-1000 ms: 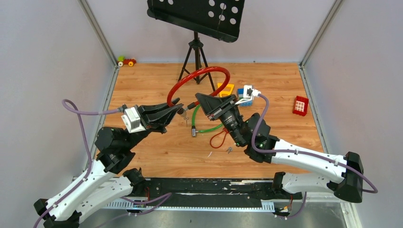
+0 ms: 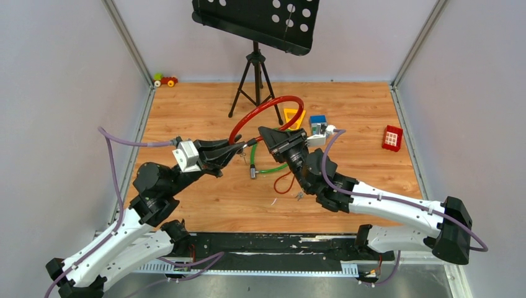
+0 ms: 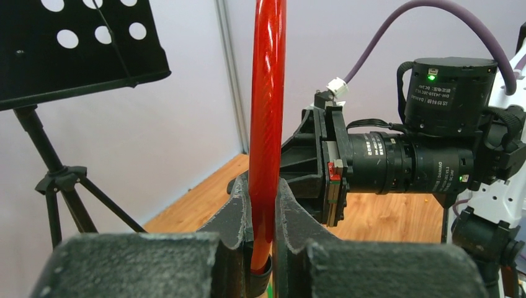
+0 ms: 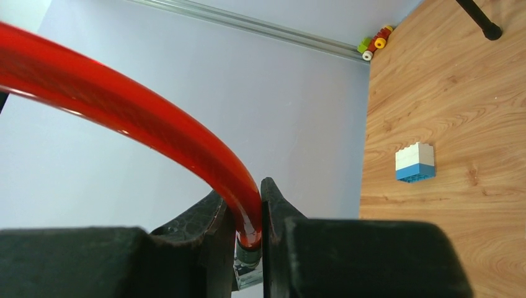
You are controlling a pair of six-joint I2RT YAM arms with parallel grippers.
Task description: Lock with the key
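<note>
A thick red cable lock (image 2: 280, 100) arches above the table between my two grippers. My left gripper (image 2: 239, 141) is shut on one end of it; in the left wrist view the red tube (image 3: 268, 105) runs upright between the fingers, a black collar (image 3: 259, 282) just below. The other end is in my right gripper (image 2: 260, 138), shut on it; the right wrist view shows the tube (image 4: 186, 146) curving down into the fingers, above a dark fitting. Both ends sit close together; whether they touch cannot be told. A small key (image 2: 242, 154) appears near the left fingertips.
Beneath lie a green cable lock (image 2: 270, 170), an orange loop (image 2: 283, 191) and loose keys (image 2: 300, 195). A music stand (image 2: 255, 81) rises behind. Yellow (image 2: 294, 118), blue (image 2: 317, 119) and red (image 2: 392, 138) pieces lie on the table. A white and blue block lies at the table's left side.
My left gripper has moved right with its end of the red lock, closing the gap to the other end. The right arm has turned a little, and the loop sits slightly lower.
</note>
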